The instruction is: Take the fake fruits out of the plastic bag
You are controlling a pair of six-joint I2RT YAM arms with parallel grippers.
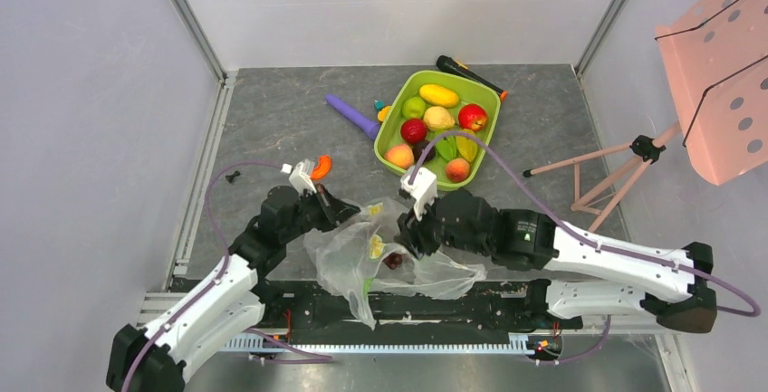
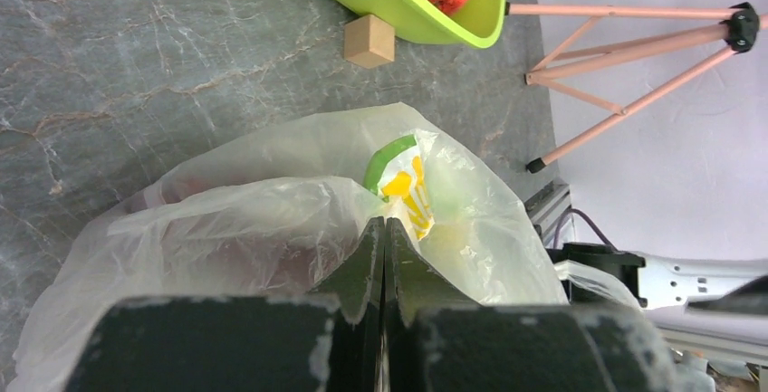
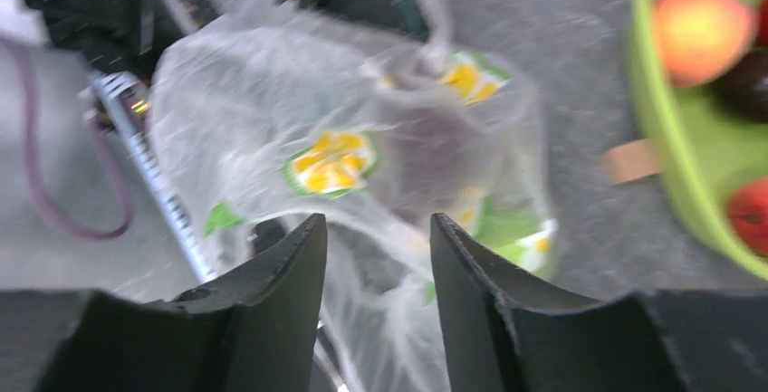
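Observation:
The translucent plastic bag lies crumpled at the front middle of the table, with a dark red bunch of grapes showing in its opening. At the bag's back left edge, my left gripper is shut on the thin plastic, which gathers at its fingertips. My right gripper is over the bag with its fingers apart and nothing between them. Behind the bag stands the green bin, holding several fruits, among them a yellow fruit and a peach. The right arm hides part of the bag.
A small wooden block rests against the bin's near side. Purple and black tools lie beside the bin. A pink tripod stand is at the right. A purple tool and an orange piece lie left of the bin.

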